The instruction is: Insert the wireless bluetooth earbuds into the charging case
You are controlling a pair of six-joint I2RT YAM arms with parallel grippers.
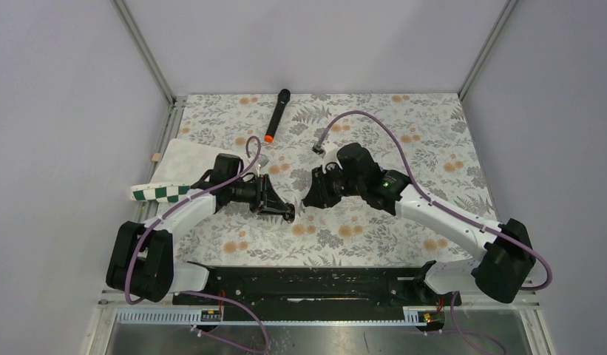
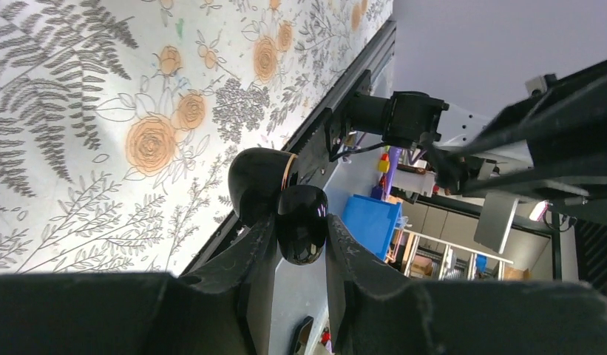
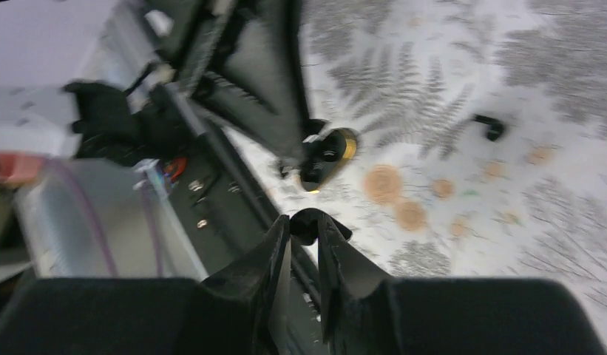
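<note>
The black charging case point(image 2: 259, 185) hangs in my left gripper, which is shut on it, above the table left of centre in the top view; its lid stands open, with a gold edge. In the right wrist view the same case point(image 3: 328, 155) shows below my left gripper's body. My right gripper is shut on a small black earbud point(image 3: 336, 225), held a short way right of the case. The gap between them is clear in the top view.
A black microphone point(image 1: 278, 111) with an orange end lies at the back. A white pad point(image 1: 171, 159) and a green-checked strip point(image 1: 158, 193) are at the left. The floral table is mostly clear on the right.
</note>
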